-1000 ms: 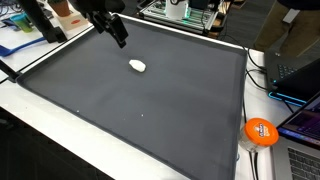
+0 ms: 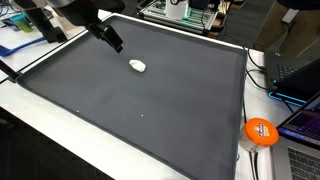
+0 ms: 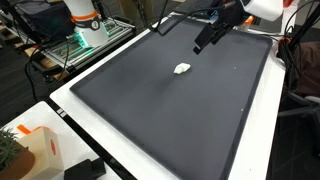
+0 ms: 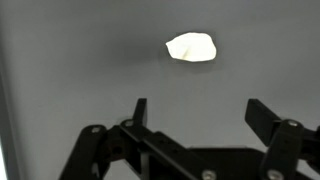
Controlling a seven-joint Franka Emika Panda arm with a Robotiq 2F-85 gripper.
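Note:
A small white object [image 2: 137,65], irregular in outline, lies alone on the dark grey board. In the wrist view the white object [image 4: 191,47] is above centre, beyond the fingertips and clear of them. My black gripper is open, its two fingers wide apart with only bare board between them. Exterior view 1 has the gripper [image 2: 113,41] up and to the left of the object. In exterior view 2 the gripper [image 3: 200,46] hangs over the board's far right part, the object [image 3: 182,68] nearer the camera and to its left.
The rest of the grey board [image 2: 150,120] is bare. Past its right edge stand an orange-lidded container [image 2: 261,132] and a laptop [image 2: 300,160]. A potted plant [image 3: 15,155] is at the near left in exterior view 2.
The gripper has shifted slightly across the last second, staying near the same place, and looks a little lower now. The white object has not moved.

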